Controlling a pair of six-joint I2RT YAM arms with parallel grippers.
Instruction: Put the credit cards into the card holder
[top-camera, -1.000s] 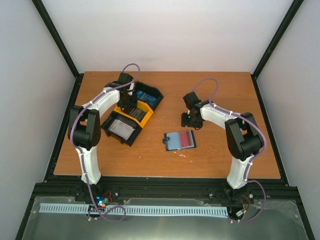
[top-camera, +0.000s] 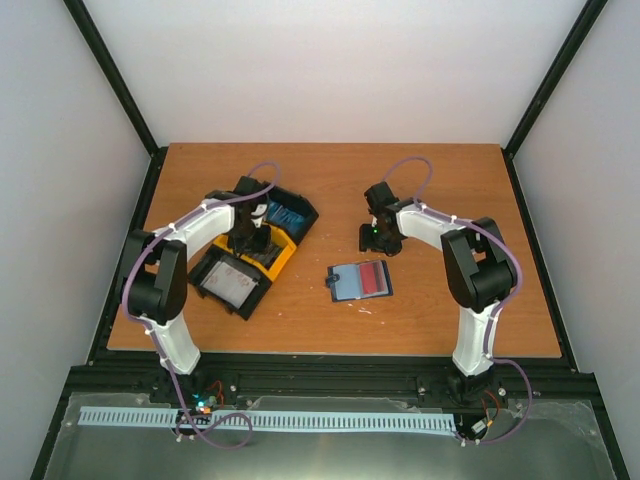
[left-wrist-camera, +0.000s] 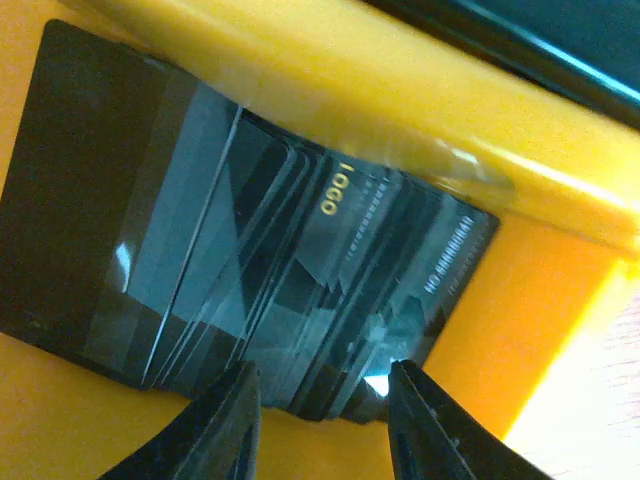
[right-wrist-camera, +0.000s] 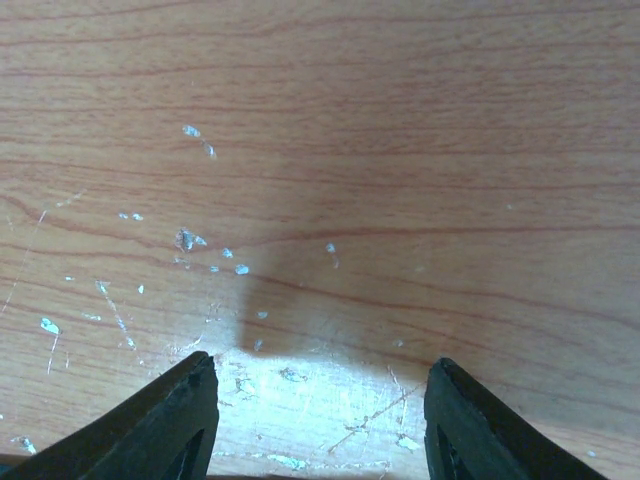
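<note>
Several dark credit cards (left-wrist-camera: 270, 250) lie fanned in a yellow tray (left-wrist-camera: 520, 330), which sits between two black trays at the left of the table. My left gripper is over the lower edge of the cards, fingers apart with nothing visibly held. The card holder (top-camera: 350, 282), blue with red and clear sleeves, lies open at the middle right. My right gripper stands open over bare table, just behind the holder.
A black tray with blue items (top-camera: 290, 214) is at the back, another with pale contents (top-camera: 229, 284) at the front left. The table (top-camera: 460, 170) is clear at the back right.
My left gripper has moved toward the front over the yellow tray, and the trays have shifted slightly toward the front left. The right arm moved a little.
</note>
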